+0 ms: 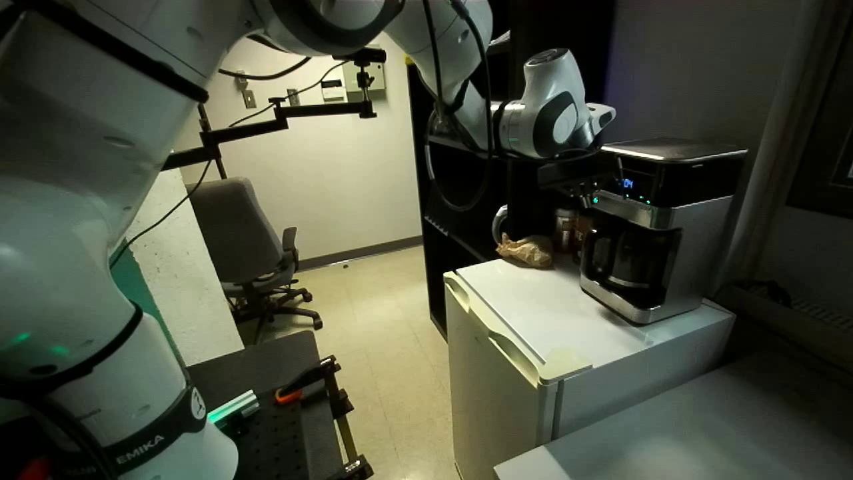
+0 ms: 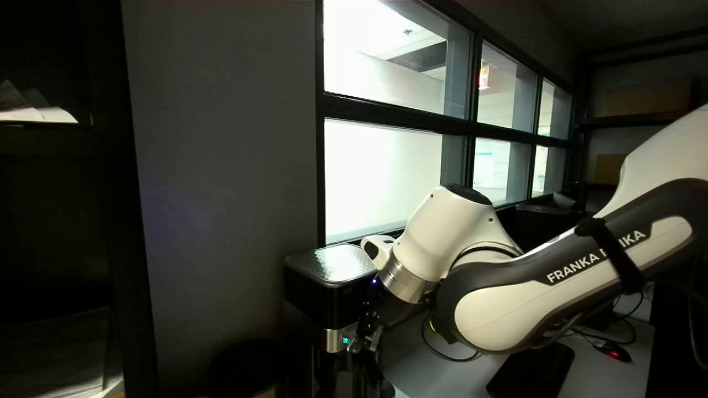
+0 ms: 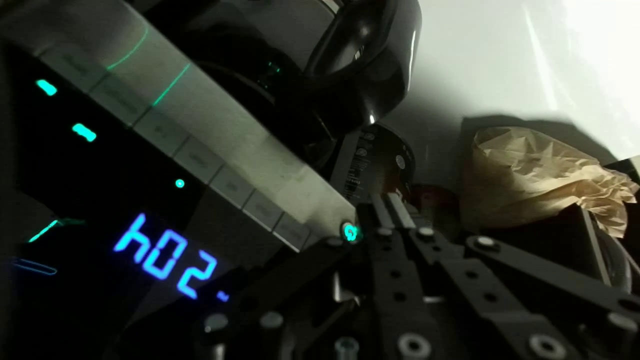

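A silver and black coffee maker (image 1: 704, 228) stands on the white fridge, its glass carafe (image 1: 632, 256) inside. In the wrist view its blue display (image 3: 165, 255) is lit, and a round green-lit button (image 3: 349, 231) glows at the end of the metal button strip (image 3: 240, 144). My gripper is shut, and nothing shows between its fingers. Its tips lie right beside the lit button in that view; whether they touch it I cannot tell. From the other side, the gripper (image 2: 363, 346) hangs close against the machine's front panel, near the green light.
A crumpled brown paper bag (image 3: 534, 174) and a dark can (image 3: 378, 162) sit near the machine. The front of the white fridge top (image 1: 520, 300) is clear. A black shelf (image 1: 448, 232) rises behind it.
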